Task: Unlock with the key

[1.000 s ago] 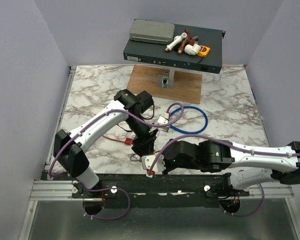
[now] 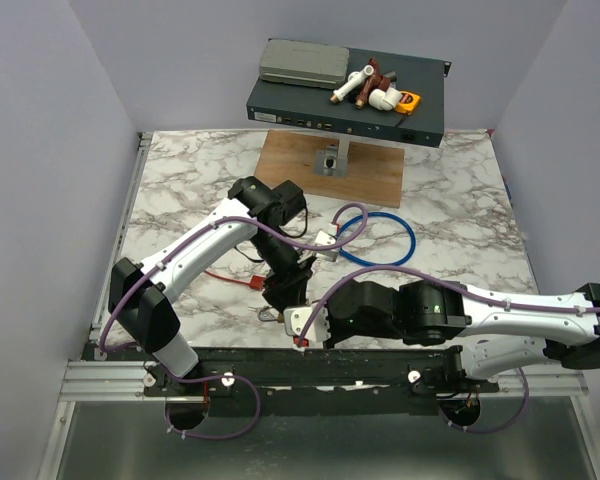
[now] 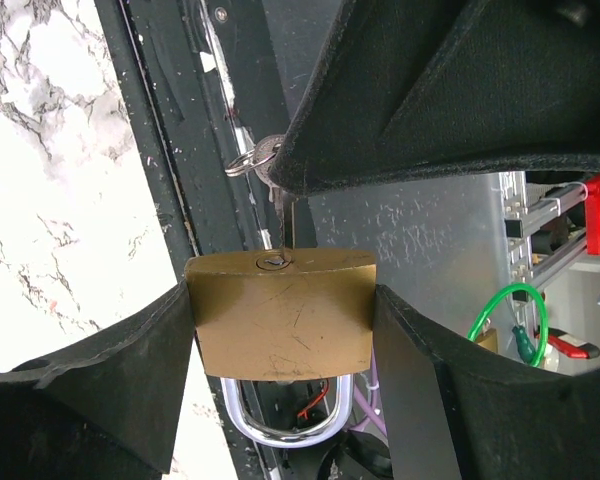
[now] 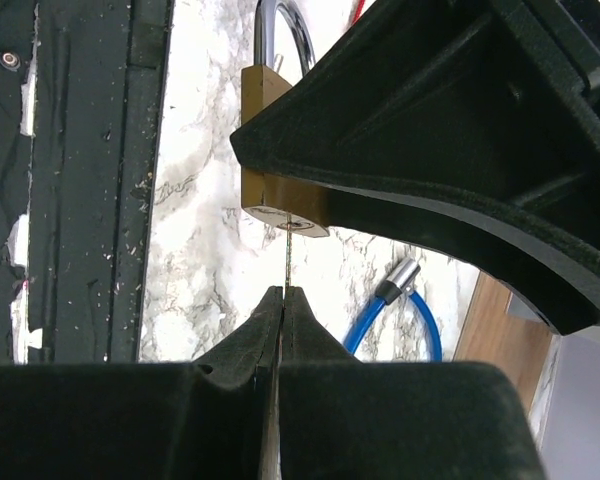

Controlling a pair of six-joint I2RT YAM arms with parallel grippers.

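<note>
A brass padlock (image 3: pixel 285 325) is clamped between my left gripper's (image 3: pixel 283 312) fingers, its keyhole face turned toward the right gripper. Its silver shackle (image 3: pixel 292 436) loops away on the opposite side; whether it is latched I cannot tell. In the right wrist view, my right gripper is shut on a thin key (image 4: pixel 288 260), whose blade runs up to the keyhole of the padlock (image 4: pixel 270 200). In the left wrist view, the key's head and small ring (image 3: pixel 242 163) stick out beside the right fingertip (image 3: pixel 315 165). Both grippers meet low in the top view, largely hiding the lock.
A blue cable loop (image 2: pixel 405 228) and a thin red cable with a red plug (image 2: pixel 252 283) lie on the marble tabletop (image 2: pixel 200 160). A wooden board (image 2: pixel 375 180) carries a stand with a loaded shelf at the back. The dark table edge (image 2: pixel 230 362) runs just in front of the grippers.
</note>
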